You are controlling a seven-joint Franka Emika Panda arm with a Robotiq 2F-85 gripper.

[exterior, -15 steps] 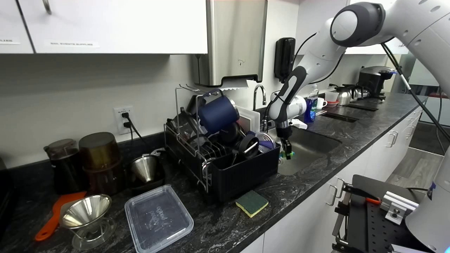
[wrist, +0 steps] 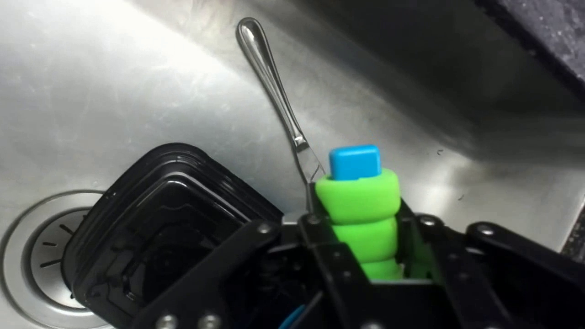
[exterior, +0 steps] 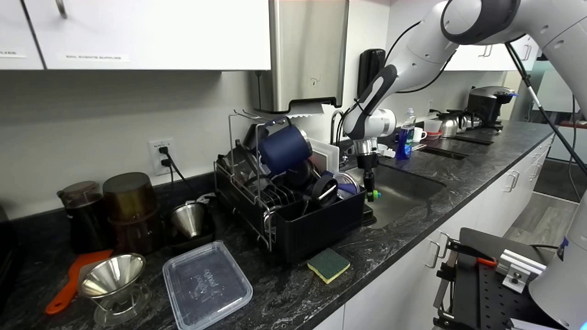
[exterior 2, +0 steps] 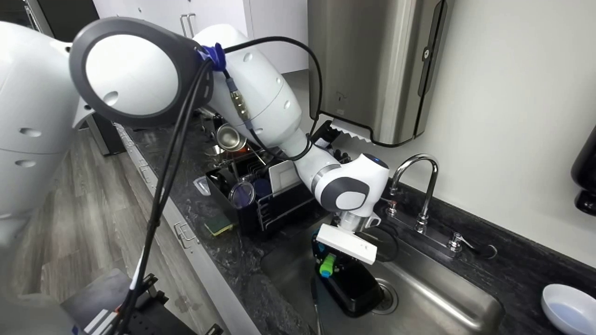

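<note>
My gripper is low over the sink, with a ribbed green, blue-tipped object held between its fingers. In exterior view 2 a glossy black container [exterior 2: 355, 290] slants down from the gripper [exterior 2: 325, 262], partly covering the drain. The gripper is shut on the green, blue-tipped object, not on the container; the black linkages hide part of the grip. In the wrist view the container [wrist: 164, 236] fills the lower left and runs behind the linkages. Exterior view 1 has a dark piece of it beside the dish rack, below the gripper [exterior: 371, 193].
A table knife [wrist: 271, 76] lies in the sink [exterior 2: 436, 284]. The loaded dish rack [exterior: 313, 236] stands directly beside it. A sponge [exterior: 329, 265] and a clear lid [exterior: 207, 286] lie in front. The faucet [exterior 2: 427, 190] rises behind; a white bowl [exterior 2: 570, 310] sits right.
The gripper has risen slightly and shifted a little left in exterior view 1. A dark piece now shows below it beside the rack, where bare sink showed before.
</note>
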